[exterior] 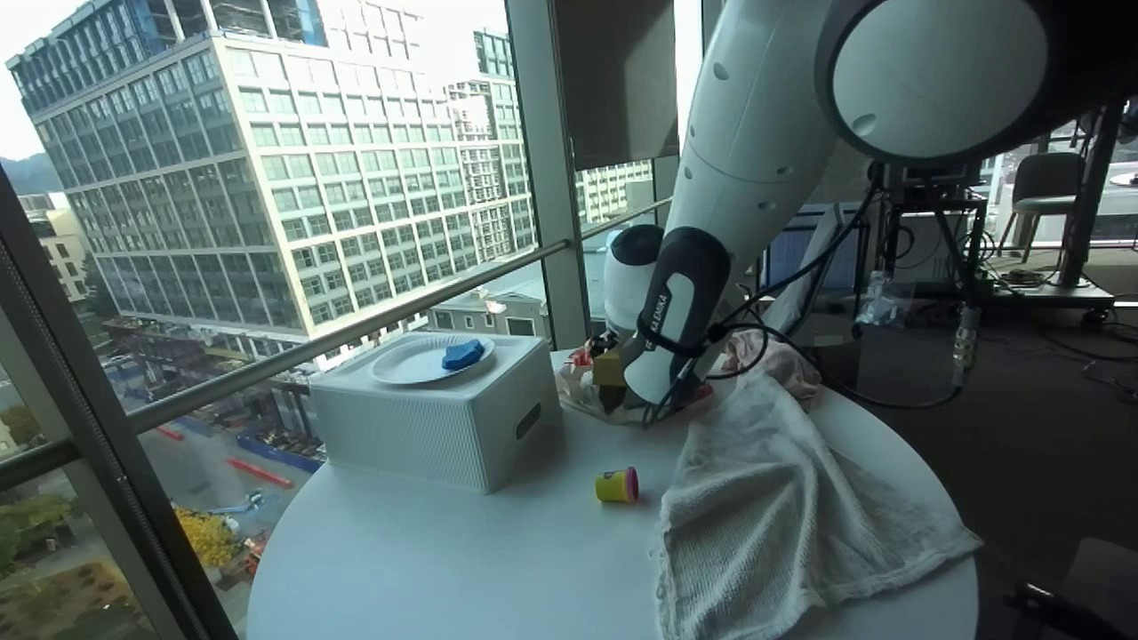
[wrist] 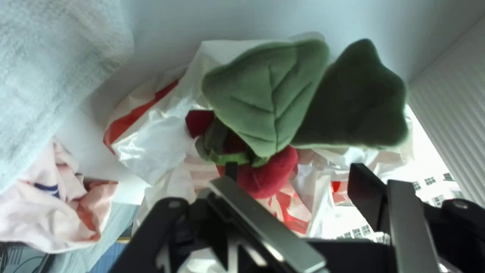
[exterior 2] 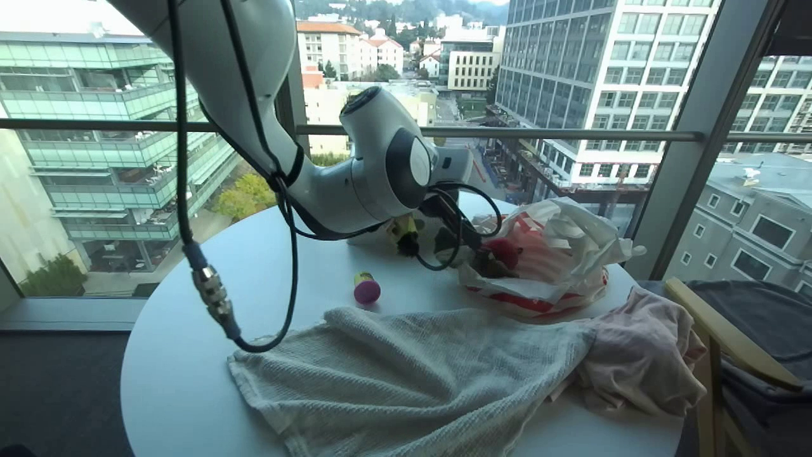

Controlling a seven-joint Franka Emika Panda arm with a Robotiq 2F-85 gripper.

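A red and green plush toy [wrist: 268, 102] with big felt leaves rests on a crinkled white and red plastic bag [wrist: 154, 132] in the wrist view. My gripper hangs over the bag, its fingers parted. Its left fingertip comes up against or just in front of the plush's red part; whether they touch cannot be told. The right fingertip stands apart over the bag. Nothing is clamped between the fingers. In exterior view 2 the bag [exterior 2: 548, 259] lies by the table's window side, with some of the red plush [exterior 2: 502, 251] showing beside my arm's cables.
A white ribbed box [exterior: 427, 421] carries a paper plate [exterior: 400, 363] with a blue lump [exterior: 461, 354]. A yellow tub [exterior: 615, 485] lies on its side. Towels [exterior: 789, 501] cover the table's right side. The front left of the table [exterior: 427, 565] is clear.
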